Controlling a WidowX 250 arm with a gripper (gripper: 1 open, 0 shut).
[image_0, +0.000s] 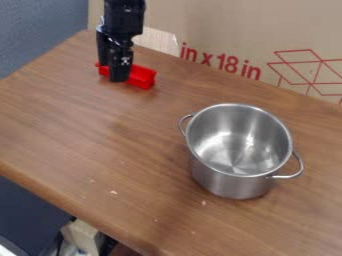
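Note:
My black gripper hangs at the top left of the camera view, open, just over a red block-like object lying on the wooden table. The gripper partly hides the red object, and I cannot tell whether they touch. A steel pot with two side handles stands at the right of the table.
A cardboard panel with red print rises behind the table. The middle and front left of the table are clear. The table's left edge drops to a dark area.

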